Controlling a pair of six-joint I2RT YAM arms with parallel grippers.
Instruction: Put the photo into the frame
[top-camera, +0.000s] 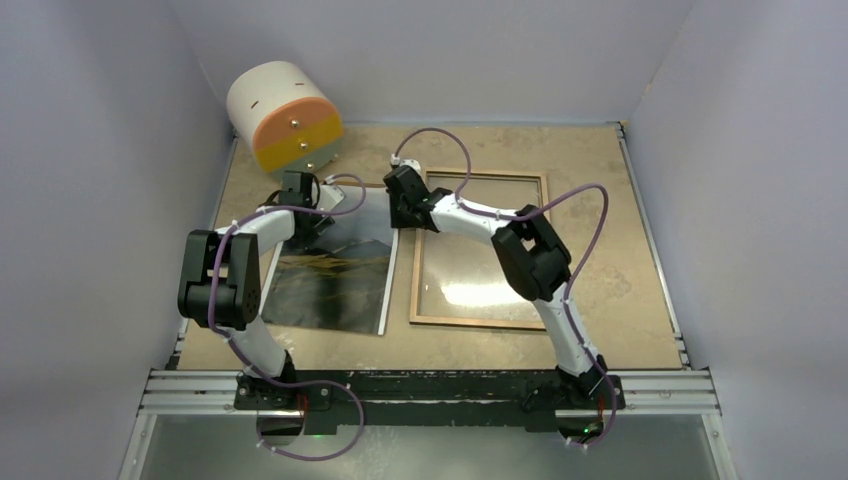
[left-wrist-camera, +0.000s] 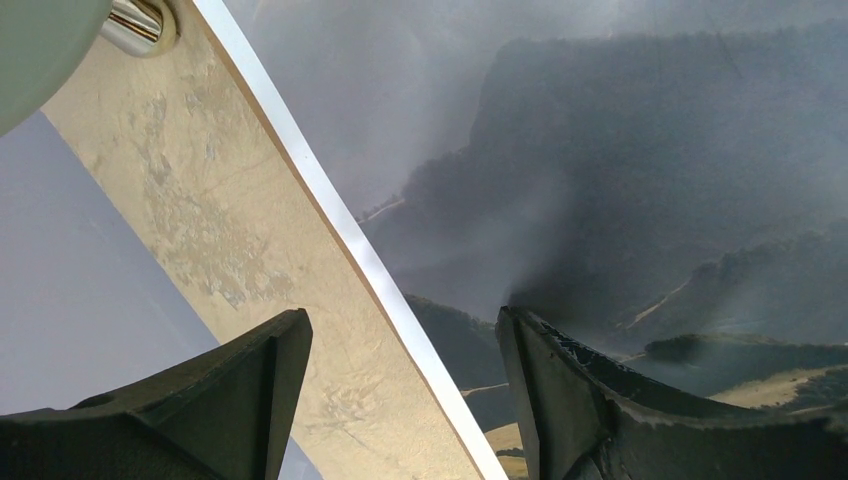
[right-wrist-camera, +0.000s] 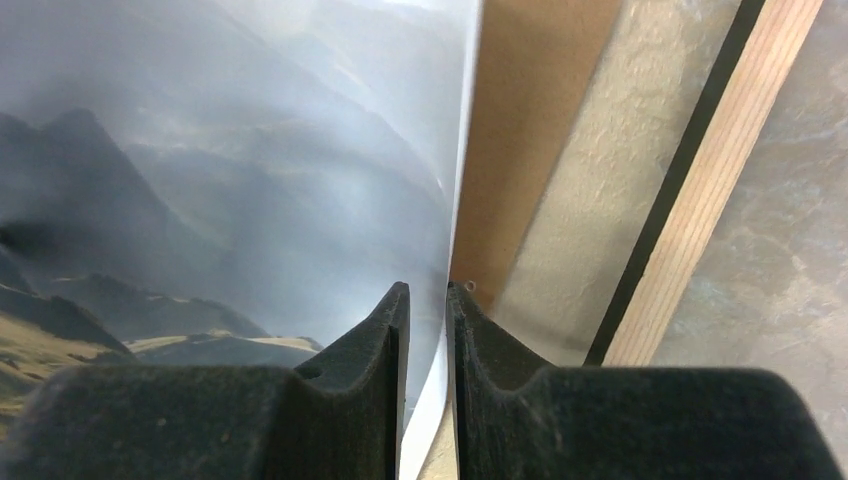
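Observation:
The photo (top-camera: 335, 300), a dark landscape with a white border, lies flat at left on a brown backing board (right-wrist-camera: 535, 130). In the right wrist view its right edge looks raised and bowed off that board. My right gripper is part open there, with the photo's white edge running between its fingers, close to the right one. Over the photo's upper left part, my left gripper stands open, its fingers on either side of the white left border. The wooden frame (top-camera: 480, 323), with its clear pane, lies flat to the right, partly covered by the right arm.
A round-sided drawer unit (top-camera: 285, 115) with coloured drawers stands behind the photo, close to the left gripper. A narrow strip of table (right-wrist-camera: 590, 210) separates photo from frame. The tabletop (top-camera: 615, 240) right of the frame is clear.

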